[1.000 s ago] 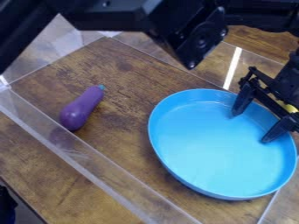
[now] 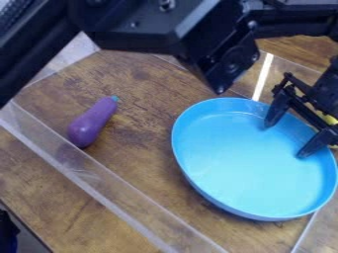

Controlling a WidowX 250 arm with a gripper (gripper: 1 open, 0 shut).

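My black gripper [image 2: 286, 132] reaches in from the upper right, its fingers spread open over the right part of a blue plate [image 2: 238, 163], tips down near the plate's upper right area. A small yellow object [image 2: 329, 120] shows partly behind the gripper at the right edge; it is mostly hidden. A purple toy eggplant [image 2: 93, 123] lies on the wooden table to the left of the plate.
Clear plastic strips [image 2: 93, 186] run along the lower left of the wooden table [image 2: 132, 99]. The dark arm covers much of the top of the view. Bare wood lies between eggplant and plate.
The plate has shifted slightly to the right. The arm has moved a little, with the gripper still spread at the plate's right part.
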